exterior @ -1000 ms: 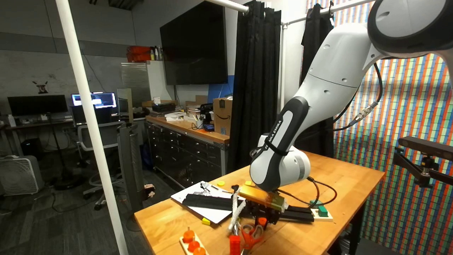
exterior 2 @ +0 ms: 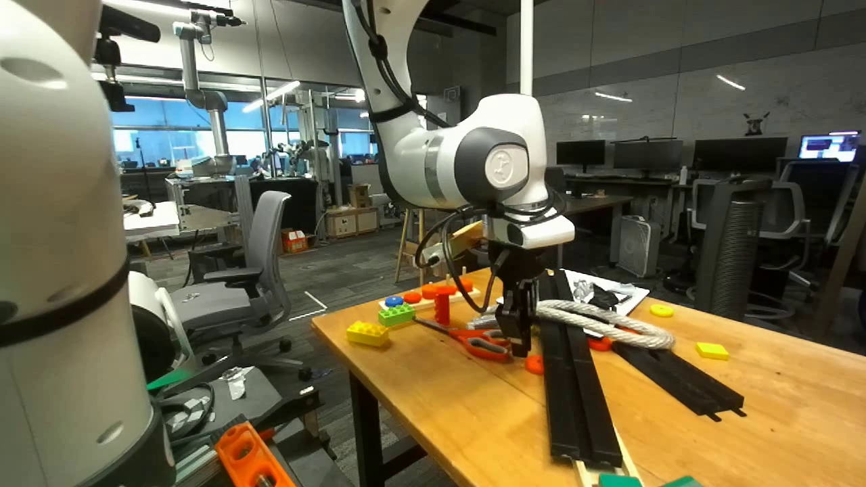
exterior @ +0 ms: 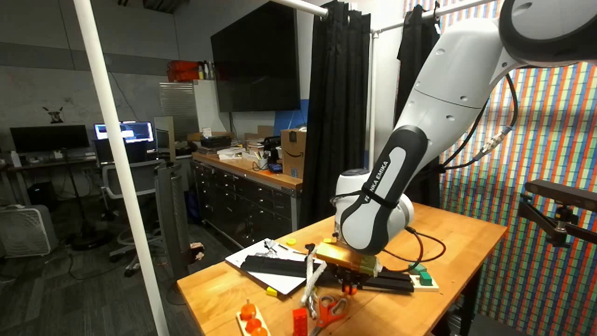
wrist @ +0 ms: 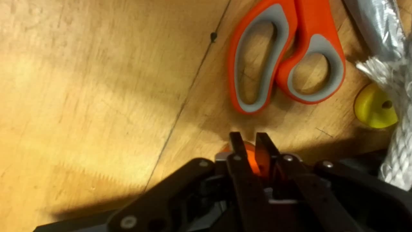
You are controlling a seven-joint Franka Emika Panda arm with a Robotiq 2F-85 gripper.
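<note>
My gripper points down, its two dark fingers close together with an orange disc [wrist: 252,156] between them. Most of that disc is hidden by the fingers in the wrist view. In exterior view 2 the gripper [exterior 2: 516,348] hangs low over the table, and an orange disc [exterior 2: 534,364] shows right beside the fingertips. From the other side, in exterior view 1, orange [exterior: 350,289] shows under the gripper. Red-handled scissors [wrist: 287,58] lie just beyond the fingertips.
A black track piece [exterior 2: 572,381] and white rope [exterior 2: 609,312] lie alongside the gripper. A red block [exterior: 300,322] and a peg board [exterior: 253,320] with orange discs stand near the table's edge. A yellow disc [wrist: 375,106] lies by the rope. Bare wood [wrist: 96,96] is left of the scissors.
The arm and gripper have shifted slightly right in exterior view 1, with the orange disc under the gripper shifting too. The red block now sits a little further left.
</note>
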